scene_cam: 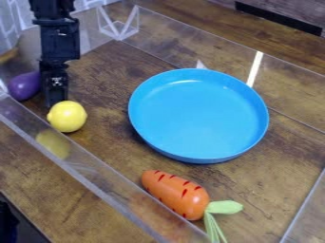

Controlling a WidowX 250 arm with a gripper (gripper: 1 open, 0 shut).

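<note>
The black gripper (51,85) reaches down at the upper left, its lower end dark and low beside a purple vegetable (23,85), which sits to its left by the clear wall. Whether the fingers are open is hard to make out against the dark background. A yellow round object (66,116) lies just below and right of the gripper. A blue plate (199,114) occupies the centre right, empty. An orange carrot with a green top (178,195) lies at the lower middle.
A clear-walled tray (89,167) surrounds the objects on the wooden surface. Bare wood is free above the plate and between the yellow object and the carrot.
</note>
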